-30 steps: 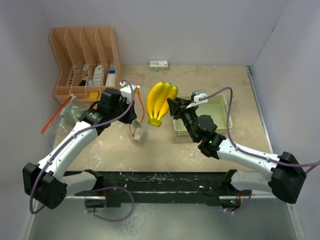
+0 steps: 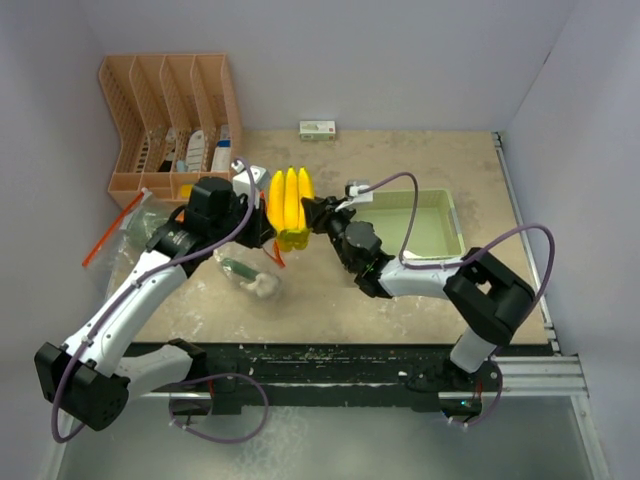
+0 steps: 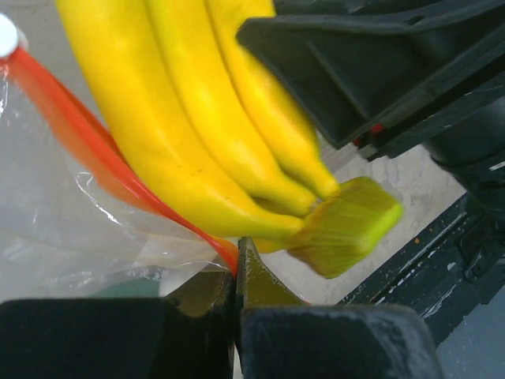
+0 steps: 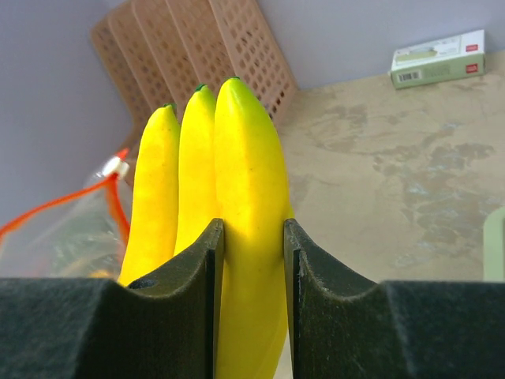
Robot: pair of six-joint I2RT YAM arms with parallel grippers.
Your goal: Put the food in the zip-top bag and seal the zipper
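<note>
A bunch of yellow bananas [image 2: 291,205] hangs at the mouth of the clear zip top bag [image 3: 79,225], its stem end towards the front. My right gripper is shut on one banana, a finger on each side. Pinched in my left gripper is the bag's red rim, which runs up and left along the bananas' left edge in the left wrist view. From above, that rim mostly hides behind the bananas and left arm. Something green and white [image 2: 255,277] shows inside the bag's lower part. How far the bananas reach past the rim, I cannot tell.
Behind the right arm stands a pale green basket [image 2: 435,225]. A peach rack [image 2: 170,100] with several items fills the back left, and a small box [image 2: 317,130] lies at the back. Another red-edged bag [image 2: 130,225] lies far left. Front centre table is clear.
My right gripper has carried the bananas left, up against the left gripper and the bag's mouth. The left arm shifted slightly, and the bag's lower part swung left.
</note>
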